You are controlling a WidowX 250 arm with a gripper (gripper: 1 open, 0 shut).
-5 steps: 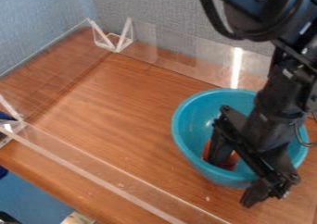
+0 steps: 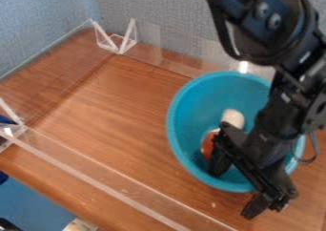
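A turquoise bowl (image 2: pixel 185 120) stands on the wooden table at the right. My black gripper (image 2: pixel 245 175) is lowered over it from the upper right, its open fingers reaching across the bowl's front part. A reddish object (image 2: pixel 208 143) is inside the bowl, partly behind a finger, and a pale rounded item (image 2: pixel 232 117) lies behind it. The gripper hides much of the bowl's right side.
The wooden table (image 2: pixel 102 111) is clear on the left. White frame pieces (image 2: pixel 114 40) stand at the back left and at the left edge. Clear strips run along the back and front.
The bowl appears shifted toward the back left and looks larger or raised compared with before. The gripper has moved slightly, and the pale item now shows in the bowl.
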